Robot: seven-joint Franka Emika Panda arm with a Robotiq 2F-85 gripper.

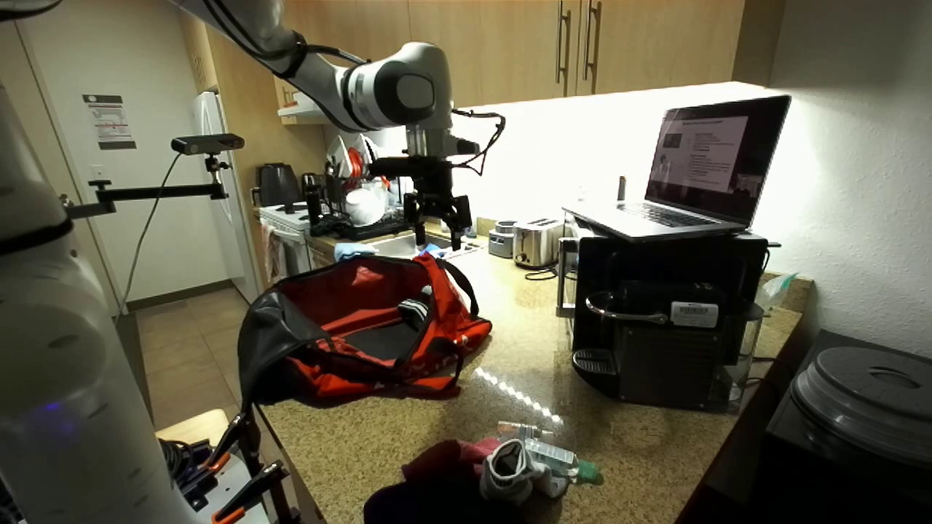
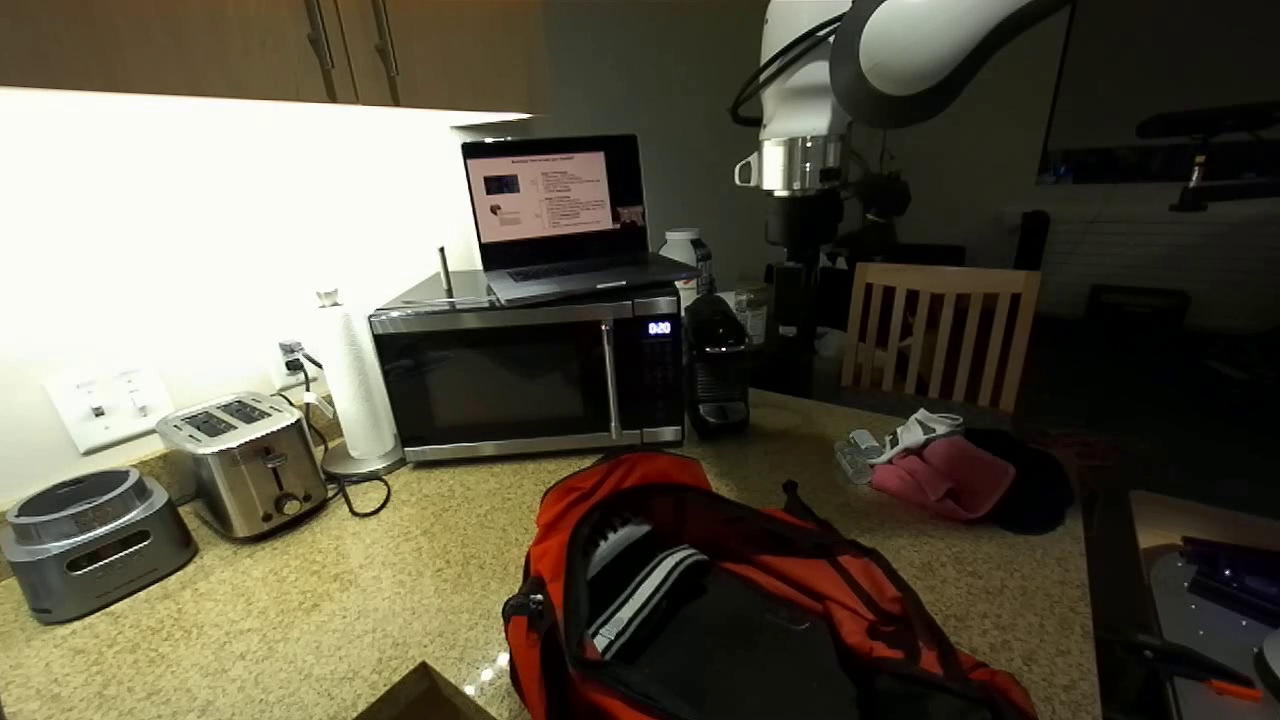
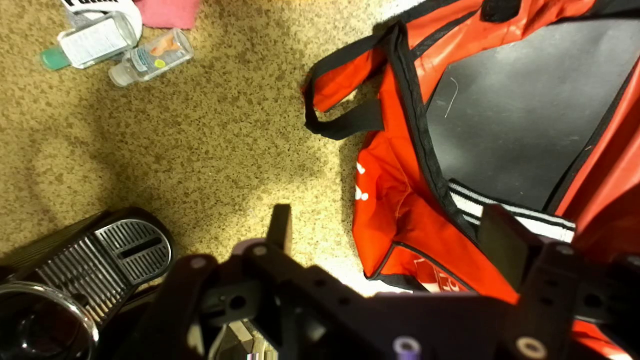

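Observation:
My gripper [image 1: 438, 243] hangs fingers-down above the far right end of a red and black duffel bag [image 1: 468, 332], clear of it. In the wrist view its two fingers stand wide apart, with nothing between them. The bag lies unzipped on the counter, and a black-and-white striped item [image 3: 514, 217] is inside at one end. On the counter outside the bag are a bottle with a green cap [image 3: 97, 40], a smaller clear bottle [image 3: 157, 57], a pink cloth [image 2: 942, 476], a dark cloth [image 2: 1039, 482] and a white-and-grey item [image 1: 509, 471].
A coffee machine [image 1: 668, 349] stands beside the microwave [image 2: 516, 382], which carries an open laptop [image 2: 564, 216]. Farther along are a paper towel roll [image 2: 357, 382] and a toaster [image 2: 250, 462]. Bare counter [image 3: 240, 120] separates the bag from the bottles.

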